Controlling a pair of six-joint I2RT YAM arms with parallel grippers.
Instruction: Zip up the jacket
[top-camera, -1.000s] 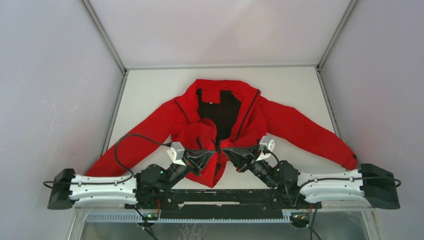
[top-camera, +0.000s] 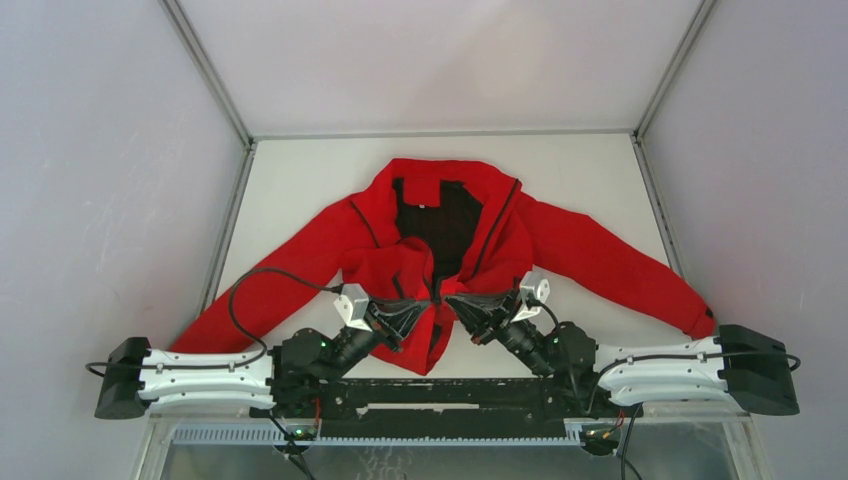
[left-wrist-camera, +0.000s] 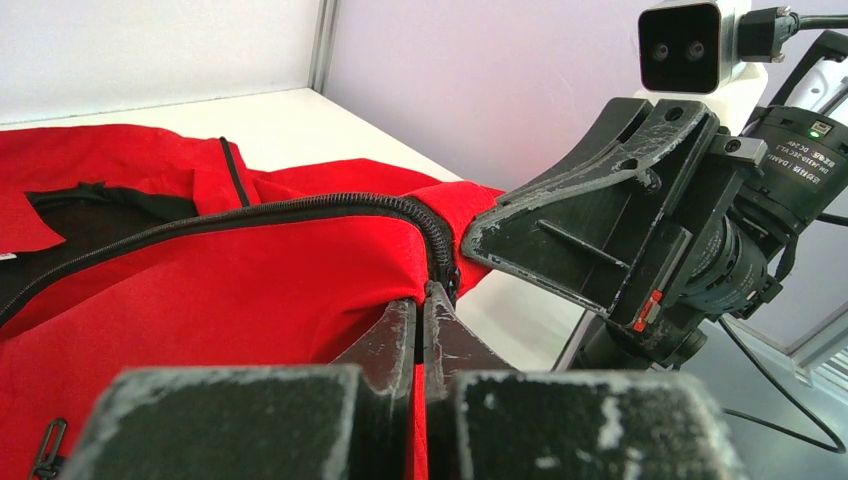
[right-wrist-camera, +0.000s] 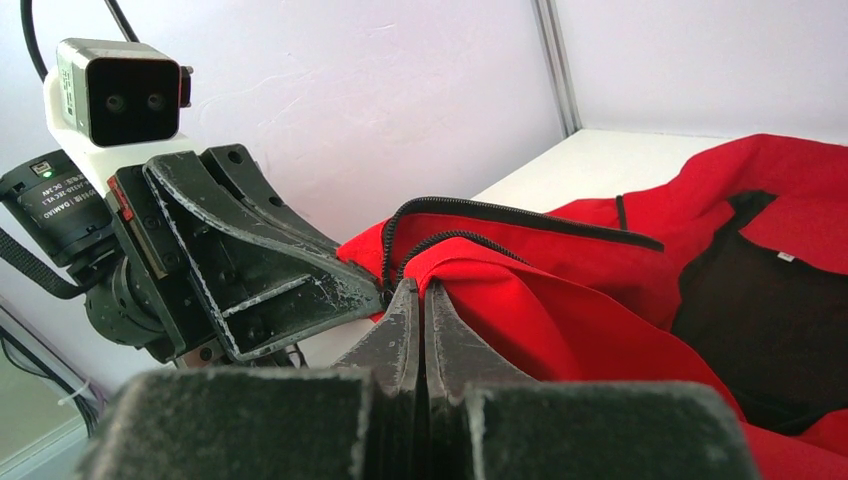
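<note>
A red jacket (top-camera: 590, 245) lies spread on the table, its front open over a black lining (top-camera: 440, 225). In the left wrist view my left gripper is shut on the red front edge beside the black zipper tape (left-wrist-camera: 330, 203), which curves down to the fingertips. Close by, my right gripper is shut on the other front edge of red cloth, seen in the right wrist view. A second stretch of zipper teeth (right-wrist-camera: 520, 212) arches behind it. The two grippers nearly meet above the lower front. The zipper slider is not clearly visible.
Both sleeves lie spread outward, the right one reaching a cuff (top-camera: 703, 322) near the table's side. Bare white table (top-camera: 310, 160) shows at the back corners. High walls and metal frame rails (top-camera: 440, 134) enclose the table. A small zip pull (left-wrist-camera: 48, 448) hangs on the jacket's front.
</note>
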